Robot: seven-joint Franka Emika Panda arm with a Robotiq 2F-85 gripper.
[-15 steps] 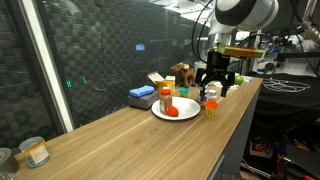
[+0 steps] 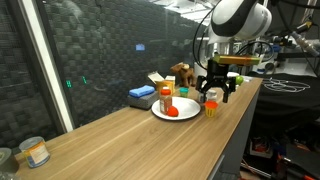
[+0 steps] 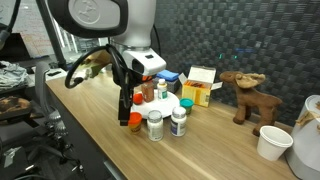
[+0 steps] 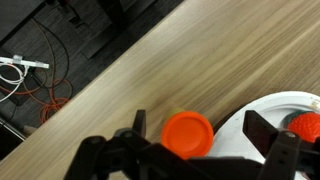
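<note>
My gripper points down over the table's front edge with its fingers apart. Beneath it stands a small bottle with an orange cap. From the wrist, the orange cap lies between the two fingers, closer to the left one, and nothing is gripped. In the second exterior view, the orange-capped bottle is partly hidden by a dark finger. Whether the fingertips reach down around the cap is hard to tell.
A white plate with a red item lies close by. Two white-lidded jars stand beside the bottle. A toy moose and white cup are farther off. Much of the wooden table is bare.
My gripper has come down a little toward the orange-capped bottle, its fingers staying apart. The bottle and plate have not visibly moved.
</note>
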